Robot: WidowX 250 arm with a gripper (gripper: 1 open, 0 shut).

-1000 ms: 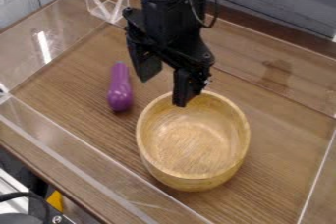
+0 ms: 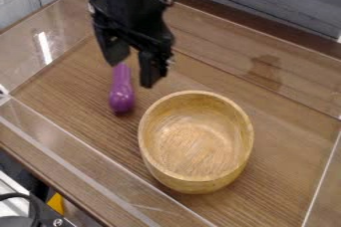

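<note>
The dark gripper (image 2: 131, 42) hangs over the upper left of the table, its two fingers spread apart and open, nothing seen between them. Just below it a purple, elongated object (image 2: 122, 97) lies on the wooden surface. A beige round bowl (image 2: 193, 171) sits at the lower middle, right of the purple object and apart from it.
The wooden table (image 2: 273, 92) is bare to the right of the gripper and bowl. A raised edge runs along the back right. Some dark cable shows at the lower left corner.
The gripper has moved left and toward the back, away from above the bowl to above the purple object's far end. The bowl and purple object look unmoved.
</note>
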